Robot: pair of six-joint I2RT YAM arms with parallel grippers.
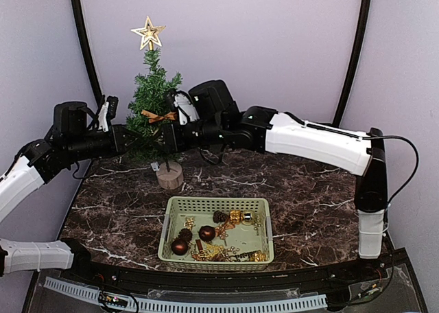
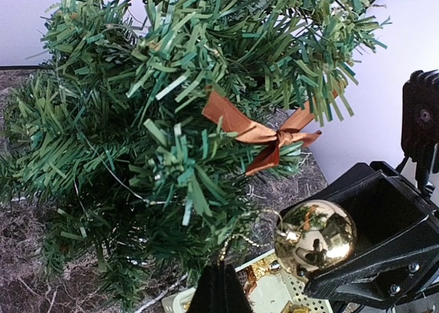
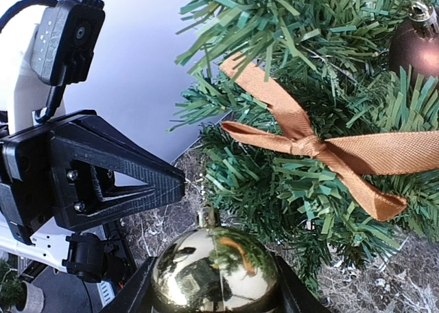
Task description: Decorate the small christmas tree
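The small tree (image 1: 152, 86) stands on a wooden base (image 1: 169, 176), topped by a gold star (image 1: 148, 33), with an orange bow (image 2: 278, 138) and a brown bauble (image 3: 415, 49) among its branches. My right gripper (image 1: 168, 136) is at the tree, shut on a shiny gold bauble, whose bead string shows in the left wrist view (image 2: 233, 239). My left gripper is shut at the tree's left side, beside that string; whether the string is between its fingertips I cannot tell.
A pale green basket (image 1: 164, 224) holding brown baubles, pinecones and gold ornaments sits at the front of the marble table (image 1: 315, 224). The table's right part is clear; my right arm spans above it.
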